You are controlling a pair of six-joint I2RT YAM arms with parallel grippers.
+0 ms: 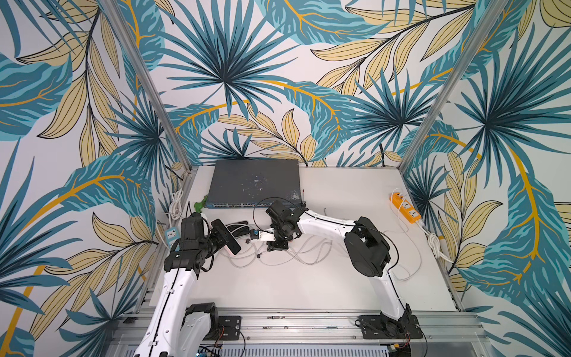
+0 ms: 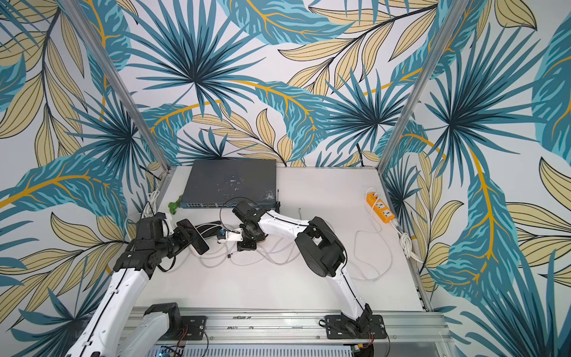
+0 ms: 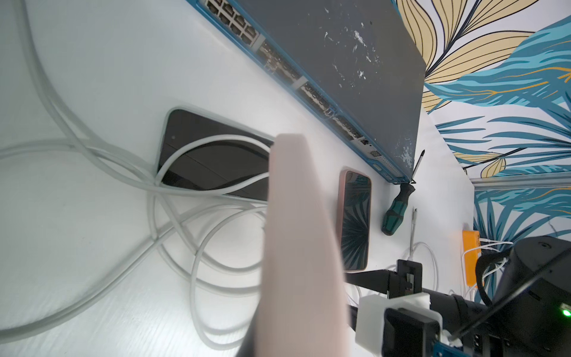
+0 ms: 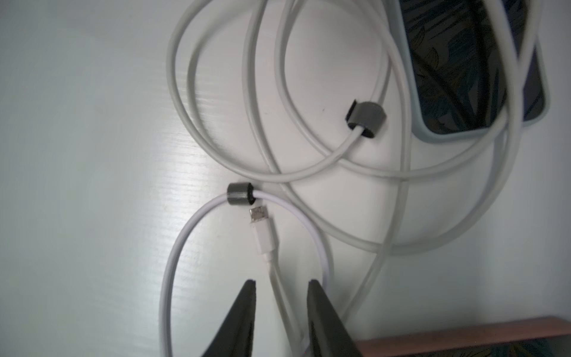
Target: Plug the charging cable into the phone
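Observation:
A dark phone (image 1: pixel 226 236) is held off the table at the left, with my left gripper (image 1: pixel 216 238) shut on it. In the left wrist view that phone's pale pink edge (image 3: pixel 300 250) rises blurred and close to the lens. White charging cable (image 4: pixel 279 294) lies on the table, its bare metal-tipped plug (image 4: pixel 263 232) just beyond my right gripper. The right fingers (image 4: pixel 238 315) stand apart, one on each side of the cable in the right wrist view; whether they touch it is unclear.
Two other phones lie flat: a pale-cased one (image 3: pixel 217 154) under cable loops and a pink-edged one (image 3: pixel 355 220). A grey network switch (image 1: pixel 254 183) stands behind, near a screwdriver (image 3: pixel 395 211). At the right sits an orange power strip (image 1: pixel 405 208). The front table area is clear.

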